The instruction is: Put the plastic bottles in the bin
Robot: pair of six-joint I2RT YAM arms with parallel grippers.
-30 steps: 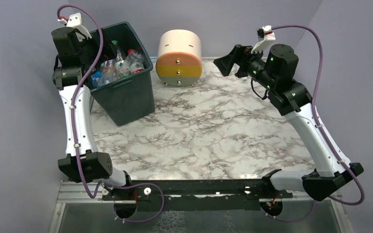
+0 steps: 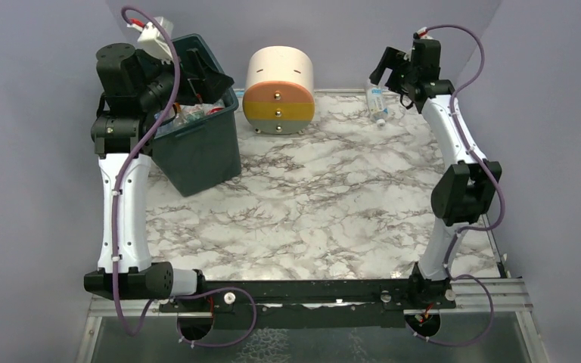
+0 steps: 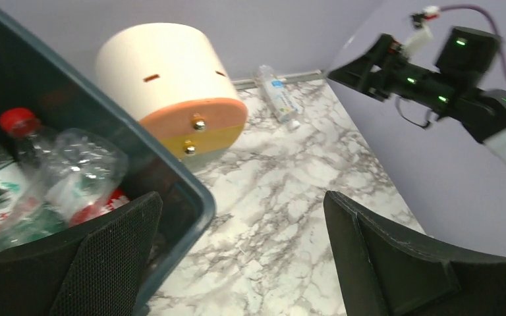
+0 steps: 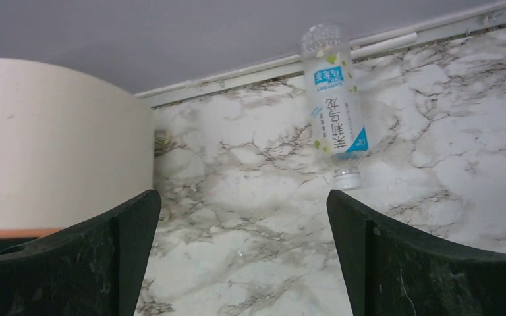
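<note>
A clear plastic bottle [image 2: 377, 102] with a blue-and-white label lies on the marble table at the back right; the right wrist view shows the bottle [image 4: 335, 108] between and beyond the open fingers of my right gripper [image 2: 387, 66], which is over the table near it, holding nothing. My left gripper [image 2: 204, 79] is open and empty above the dark green bin [image 2: 197, 159], which holds several bottles [image 3: 82, 164], some clear, one red-capped.
A cream rounded drawer unit [image 2: 278, 72] with coloured fronts stands at the back centre, between bin and bottle. The middle and front of the table [image 2: 310, 212] are clear. Grey walls border the sides and back.
My right gripper has moved toward the back and right, uncovering the bottle in the top view. My left gripper has shifted right over the bin.
</note>
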